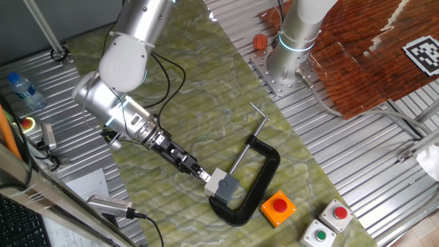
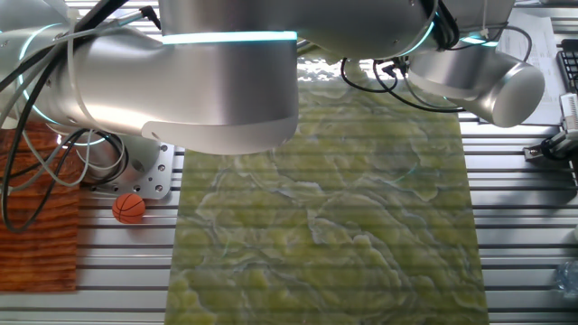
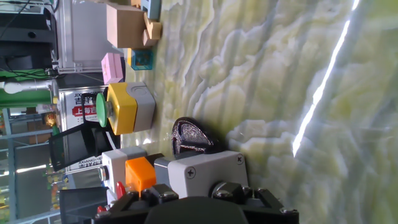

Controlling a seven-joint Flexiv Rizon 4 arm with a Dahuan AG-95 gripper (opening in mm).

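Observation:
My gripper point(image 1: 204, 176) reaches down-right in exterior view 1, its tips at the near side of a light and dark grey box point(image 1: 221, 184). They meet or almost meet the box; whether it sits between the fingers is unclear. A black C-clamp point(image 1: 269, 175) lies around the box's far side, its silver screw pointing up. In the wrist view the box point(image 3: 205, 174) shows two screws on its pale face, just beyond the fingers point(image 3: 163, 192). Part of the clamp point(image 3: 191, 138) appears behind it. In exterior view 2 the gripper is out of sight.
An orange box with a red button point(image 1: 280, 206) stands right of the clamp, with red-button point(image 1: 339, 213) and green-button point(image 1: 320, 234) boxes beyond. My arm's base point(image 1: 282, 68) stands at upper right. The mat's middle point(image 2: 334, 226) is clear.

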